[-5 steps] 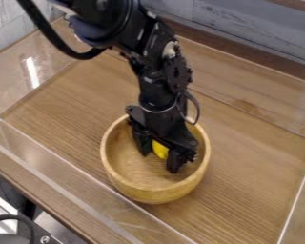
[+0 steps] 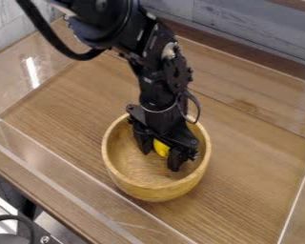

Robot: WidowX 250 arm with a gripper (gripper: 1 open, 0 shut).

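My black gripper (image 2: 163, 143) reaches down into a round tan bowl (image 2: 130, 167) in the centre of the table. A small yellow object (image 2: 160, 149) lies inside the bowl among the fingers, partly covered by them. Whether the fingers are closed on it is hard to tell.
The wooden table (image 2: 251, 162) is clear to the left, right and behind the bowl. Its left edge has a pale rim, and a black cable (image 2: 15, 221) shows at the lower left. A pale wall or ledge runs along the back.
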